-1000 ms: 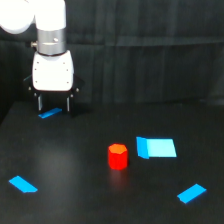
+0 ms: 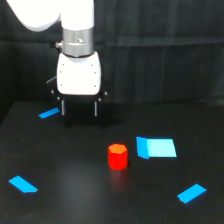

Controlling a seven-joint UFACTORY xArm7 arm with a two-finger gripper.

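A white hand with dark fingers, my gripper (image 2: 80,105), hangs above the back left of the dark table. Its two fingers stand well apart, so it is open, with nothing visible between them. The red, roughly six-sided block (image 2: 118,157) sits on the table near the middle, in front of the gripper and to its right. Right of the block lies a pale cyan square (image 2: 161,148), with a brighter blue piece (image 2: 142,148) against its left edge. Gripper and block are clearly apart.
Blue strips lie at the front left (image 2: 22,184), the front right (image 2: 191,193) and the back left (image 2: 49,113). Behind the table hangs a dark curtain (image 2: 160,60). The table between the strips and the block looks clear.
My gripper has shifted to the right, its fingers now clear of the back-left blue strip in the view. The red block, the square and the strips have stayed where they were.
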